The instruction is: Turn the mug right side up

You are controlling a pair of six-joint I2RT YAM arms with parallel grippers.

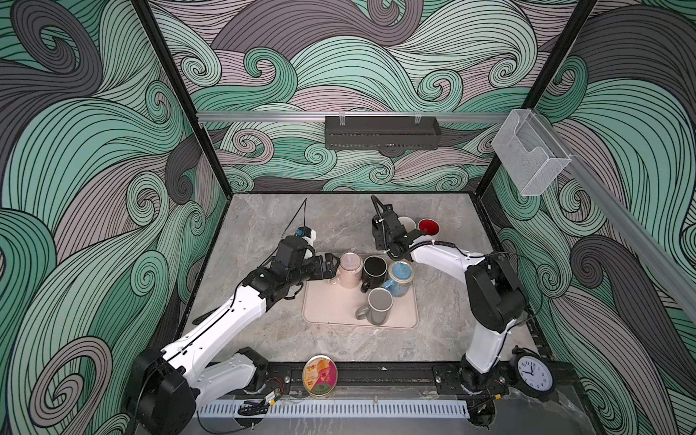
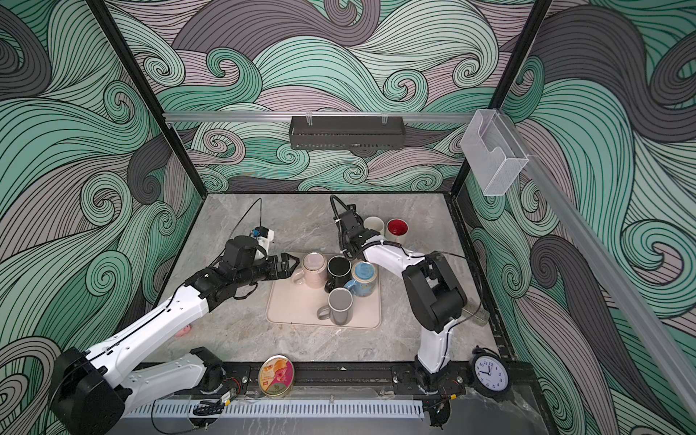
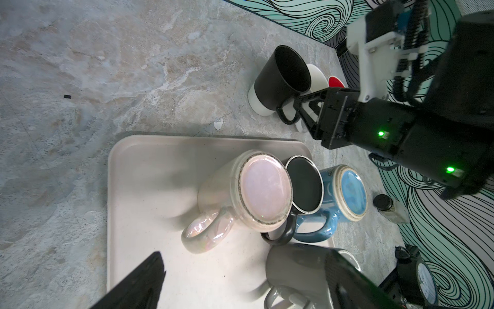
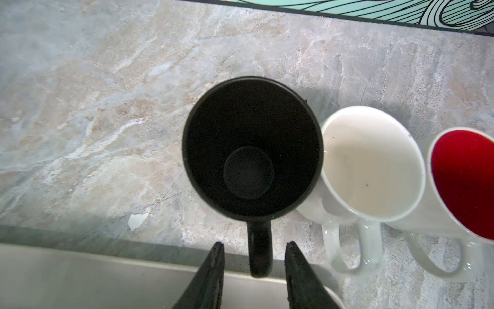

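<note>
A black mug with a white base stands upright, mouth up, on the table behind the tray; its dark inside [image 4: 252, 118] shows in the right wrist view. My right gripper is open, one finger on each side of the mug's handle [image 4: 259, 247], with gaps between. On the tray, a pearly pink mug [image 3: 221, 190] and a blue mug [image 3: 329, 185] rest upside down, bases up. Between them is another black mug [image 3: 303, 184]; its way up is hard to tell. My left gripper hangs open over the tray, empty.
A white mug [image 4: 375, 159] and a red-lined mug [image 4: 463, 180] stand mouth up, right of the black one. A grey mug [image 1: 378, 306] sits at the front of the tray [image 1: 326, 311]. Bare table lies to the left and behind.
</note>
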